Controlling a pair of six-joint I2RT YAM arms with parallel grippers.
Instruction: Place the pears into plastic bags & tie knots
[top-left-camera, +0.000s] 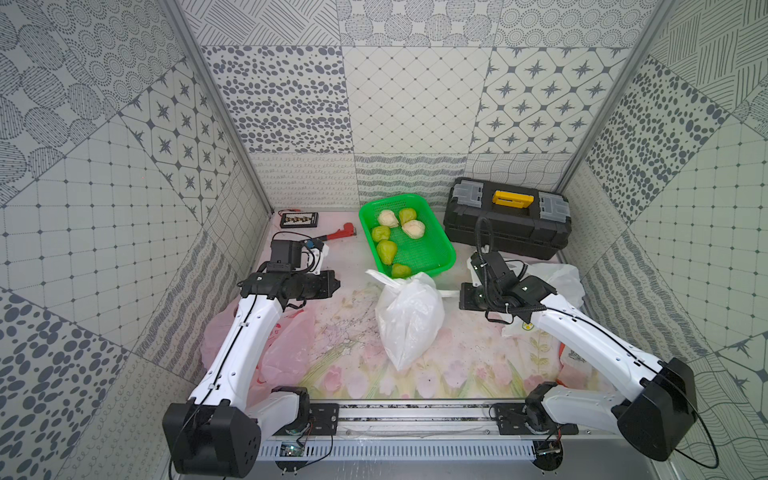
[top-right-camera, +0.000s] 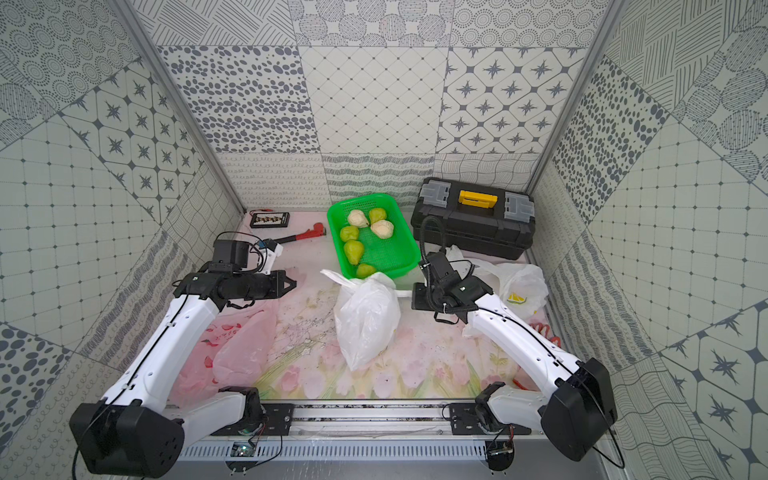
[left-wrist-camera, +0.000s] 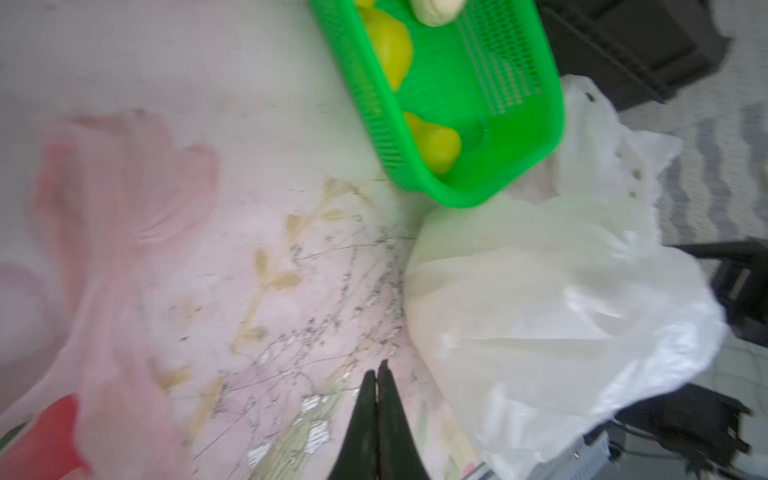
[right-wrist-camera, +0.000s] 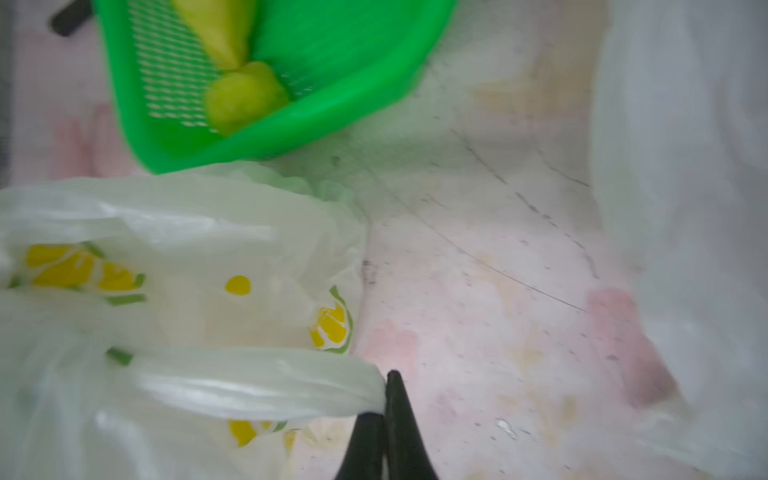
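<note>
The white plastic bag (top-left-camera: 408, 320) hangs near the middle, tapering downward; one handle sticks out free at its upper left. My right gripper is shut on the other handle (right-wrist-camera: 264, 382), which is stretched towards it. Apart from the bag, on its left, my left gripper is shut with nothing between its fingers. Several green-yellow pears (top-left-camera: 387, 252) lie in the green basket (top-left-camera: 445, 260) behind the bag. Any pears inside the bag are hidden.
Two pale round items (top-left-camera: 413, 229) share the basket. A black toolbox (top-left-camera: 508, 228) stands back right, a red wrench (top-left-camera: 342, 231) back left. Pink bags (top-left-camera: 288, 348) cover the left side; another white bag (top-right-camera: 520, 288) lies right. Front middle table is clear.
</note>
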